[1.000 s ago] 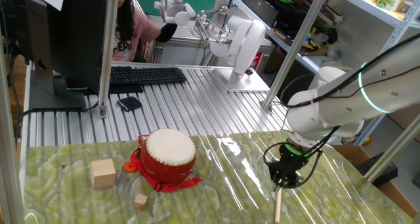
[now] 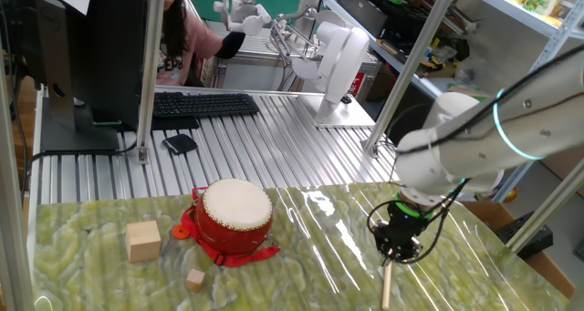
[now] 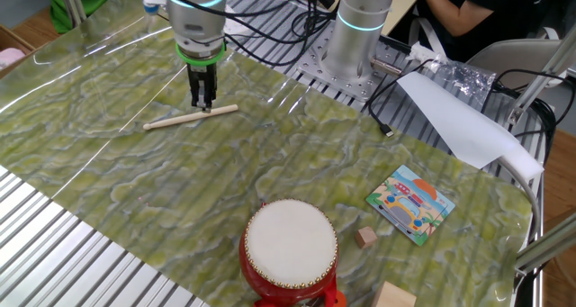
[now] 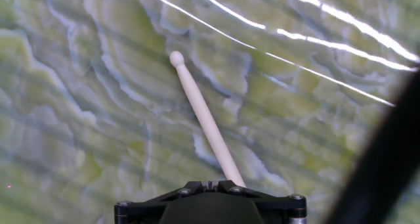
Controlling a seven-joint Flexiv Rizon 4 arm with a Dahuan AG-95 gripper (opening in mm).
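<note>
A pale wooden drumstick (image 3: pixel 171 121) lies on the green marbled table cover. Its small rounded tip and tapering shaft (image 4: pixel 204 117) show in the wrist view, where the shaft runs out of sight beneath my gripper. The gripper's fingertips are close together there, the fingers shut, with the stick passing to the right of their middle. In the second exterior view my gripper (image 3: pixel 203 107) points down close over the stick; whether it touches is hard to tell. The red drum (image 2: pixel 239 222) with its cream skin stands upright, well apart from the gripper.
A larger wooden block (image 2: pixel 143 242) and a small one (image 2: pixel 194 280) lie near the drum. A colourful picture board (image 3: pixel 411 204) rests flat beyond the small block. Open cover lies between drum and drumstick. A keyboard (image 2: pixel 205 105) sits farther back.
The arm has shifted slightly over the past second, its gripper staying close to the drumstick. The stick, drum and blocks keep their places.
</note>
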